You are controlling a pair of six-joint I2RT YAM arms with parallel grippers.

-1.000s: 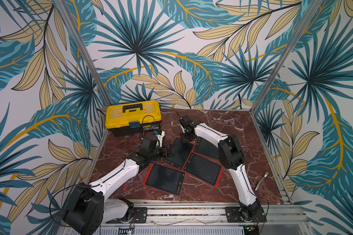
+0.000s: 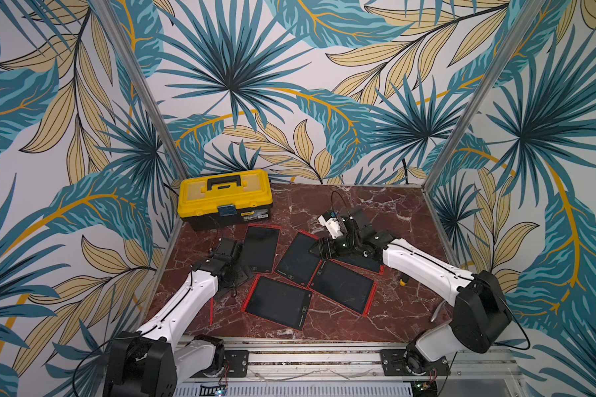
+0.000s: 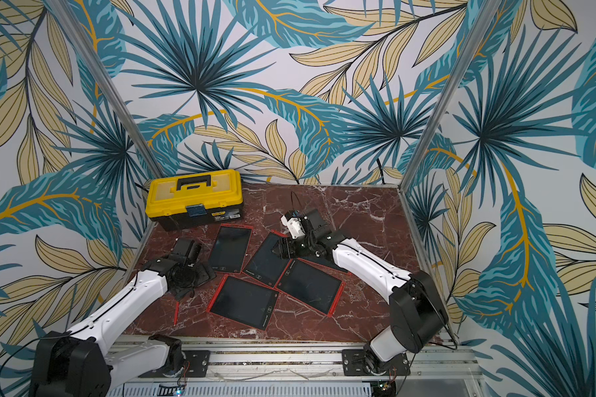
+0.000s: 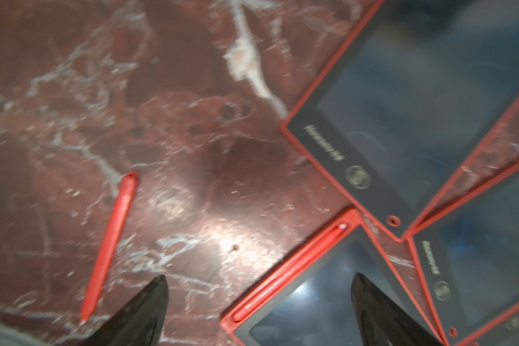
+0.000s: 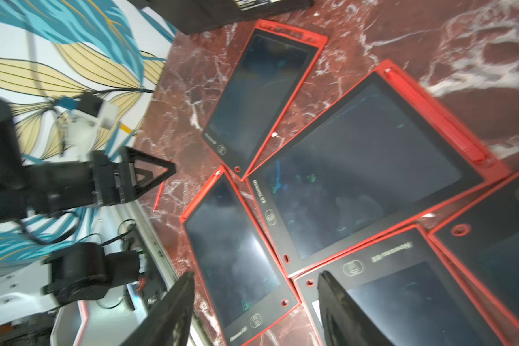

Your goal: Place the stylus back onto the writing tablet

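Note:
A red stylus [image 4: 109,245] lies loose on the table at the left, seen also as a red line in the top left view [image 2: 211,311]. Black tablets with red frames lie nearby: front-left [image 4: 328,294], back-left [image 2: 260,248], middle [image 5: 363,173], front-right [image 2: 343,286] and one partly under the right arm. The front-left tablet's slot holds a red stylus [image 4: 297,265], and so does the middle one's [image 5: 435,115]. My left gripper is open and empty above the table, right of the loose stylus. Over the middle tablet, my right gripper stands parted, nothing between its fingers.
A yellow and black toolbox [image 2: 225,198] stands at the back left. A metal utensil [image 2: 437,309] lies near the right edge, and a small yellow item [image 2: 403,280] lies by the right arm. Bare table [image 2: 397,205] shows at the back right.
My left gripper has drawn back leftward and toward the front, away from the middle tablet. The right arm has swung its elbow outward to the right, its gripper now slightly lower and turned.

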